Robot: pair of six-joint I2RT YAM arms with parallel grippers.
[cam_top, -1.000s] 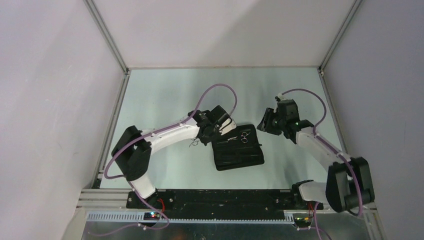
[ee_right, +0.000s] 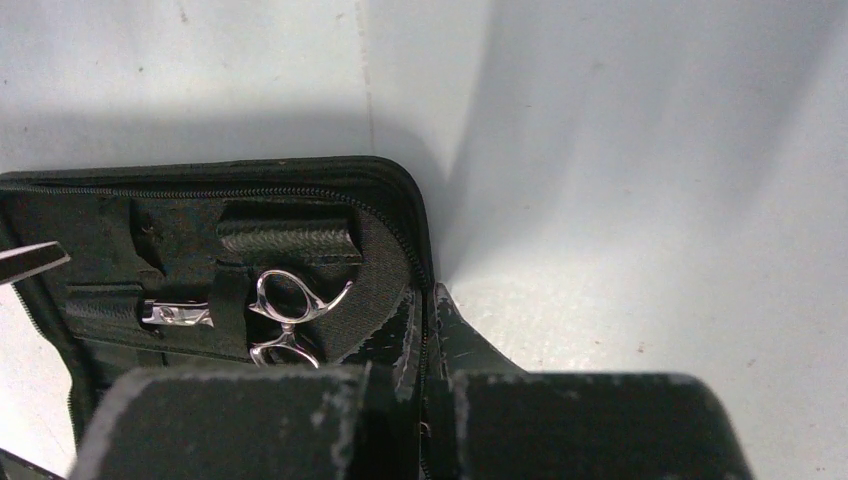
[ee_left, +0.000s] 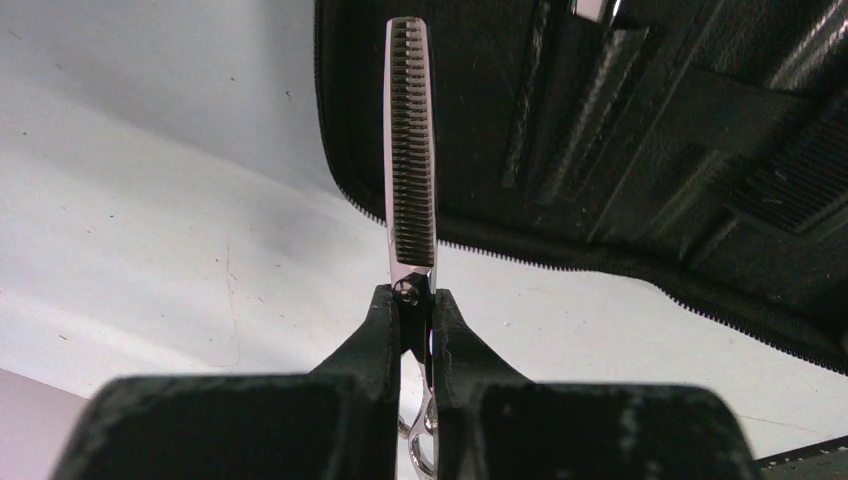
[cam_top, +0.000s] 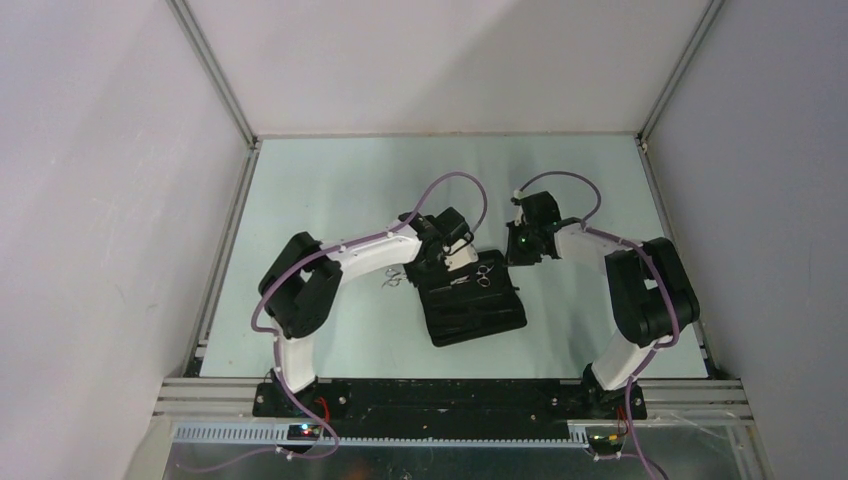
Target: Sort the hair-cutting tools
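My left gripper is shut on thinning scissors (ee_left: 410, 140), toothed blade pointing up in its wrist view, held over the black zipped case (ee_left: 470, 120). A comb (ee_left: 805, 165) is tucked in that case. In the right wrist view, other scissors (ee_right: 180, 312) sit under straps in the case, finger rings showing. My right gripper is shut at the case's corner, on its zippered edge. From the top, both grippers are at the case's upper part, left (cam_top: 430, 265) and right (cam_top: 515, 255).
The table's back half is clear. Walls stand at both sides and the back.
My right gripper has moved left to the case's corner and shut. The left gripper has moved slightly right with the scissors. The case has shifted slightly.
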